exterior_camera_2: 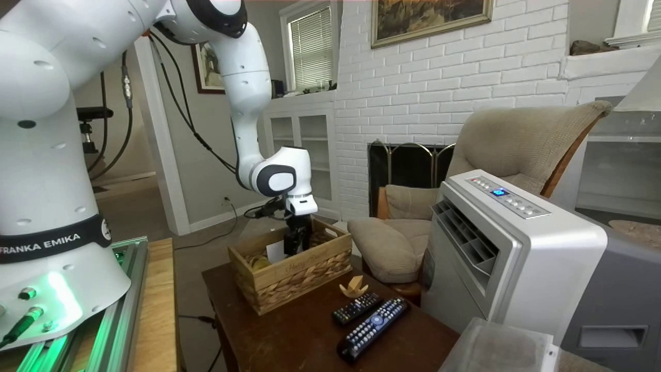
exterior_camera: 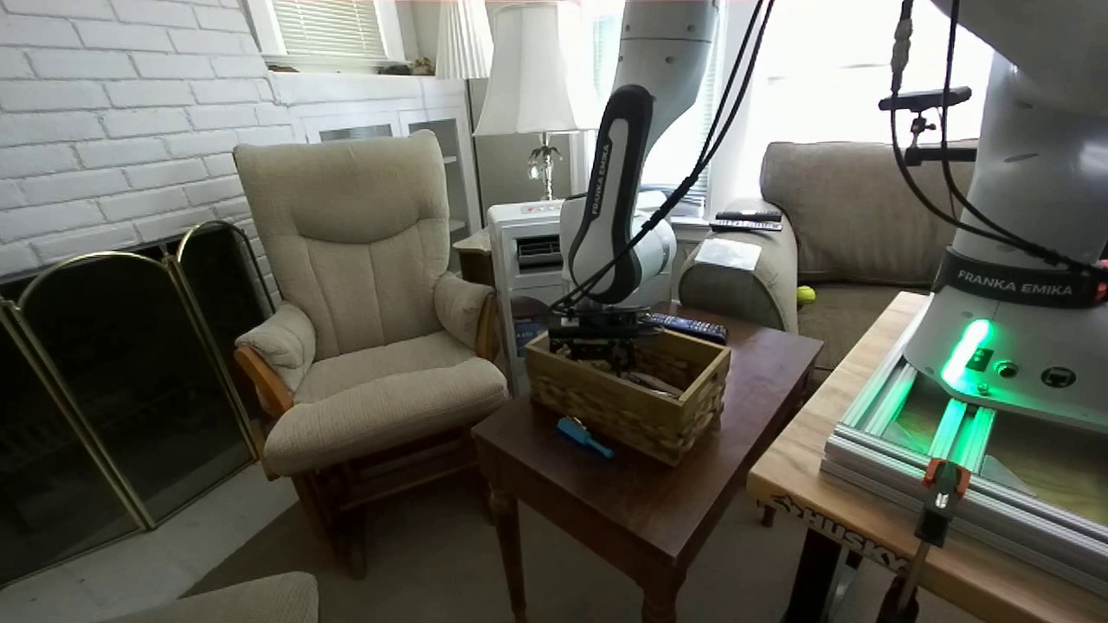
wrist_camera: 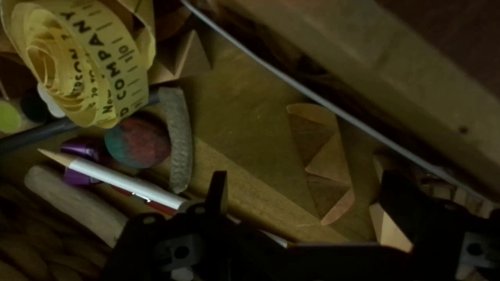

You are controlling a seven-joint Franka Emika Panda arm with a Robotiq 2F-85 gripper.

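Observation:
My gripper is open, reaching down inside the wicker basket [exterior_camera_2: 307, 273] on the dark side table. In the wrist view a small wooden piece with triangular faces [wrist_camera: 329, 157] lies on the basket floor between the two fingers as seen from above; nothing is gripped. Left of them are a white pencil [wrist_camera: 126, 183], a curved grey piece [wrist_camera: 180, 140], a red-and-green ball [wrist_camera: 138, 143], a purple item [wrist_camera: 77, 177] and a rolled yellow tape measure [wrist_camera: 108, 61]. The fingertips are hidden behind the basket wall in exterior view 1.
Close to one finger runs the basket's side wall [wrist_camera: 375, 47]. On the table outside lie a blue item [exterior_camera: 583, 436], two remotes [exterior_camera_2: 372, 328] and a small wooden piece [exterior_camera_2: 353, 287]. A white appliance [exterior_camera_2: 520, 248] stands beside the table.

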